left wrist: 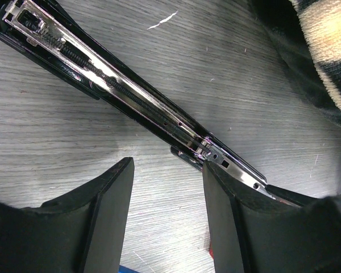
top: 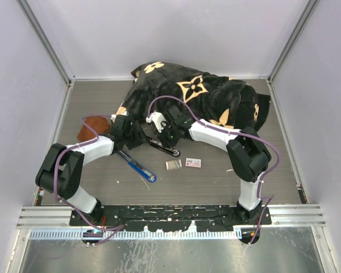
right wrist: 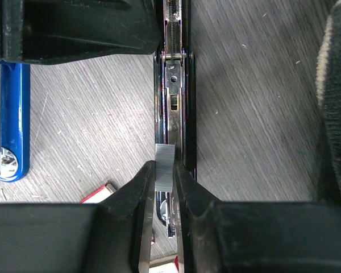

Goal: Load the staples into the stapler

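The black stapler (top: 165, 148) lies opened out flat on the table, its metal channel (left wrist: 119, 79) facing up in the left wrist view. A short grey strip of staples (right wrist: 165, 168) is pinched in my right gripper, over the stapler's black body (right wrist: 190, 114); whether it touches the metal cannot be told. My left gripper is part open beside the black stapler, nothing showing clamped between its fingers. In the top view both wrists hide part of the stapler.
A blue stapler (top: 141, 169) lies front left of the black one. An open staple pack (top: 173, 164) and a white-and-red box (top: 193, 162) sit just in front. Behind is a bunched dark blanket (top: 199, 91); a brown cloth (top: 94, 128) lies at left. Front right is clear.
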